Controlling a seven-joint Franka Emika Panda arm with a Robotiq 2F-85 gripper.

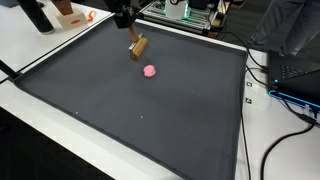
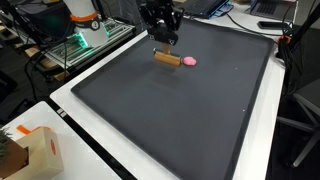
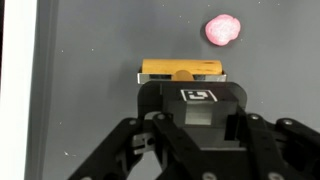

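Observation:
A brown wooden block [image 1: 138,47] with a pale metal edge is at the far side of the dark mat. In exterior view 2 the wooden block [image 2: 168,58] lies just under my gripper [image 2: 166,43], and an upright wooden peg joins the two. From the wrist view, the block [image 3: 181,67] spans crosswise beyond the gripper, and the peg runs back between its fingers. The gripper is shut on this peg; its fingertips are mostly hidden. A pink lump [image 3: 223,30] rests on the mat beside the block, apart from it.
The dark mat [image 1: 150,105] is otherwise bare, with wide free room toward its near side. A laptop [image 1: 295,80] and cables lie off to the right. A white box with an orange mark [image 2: 40,155] stands outside the mat.

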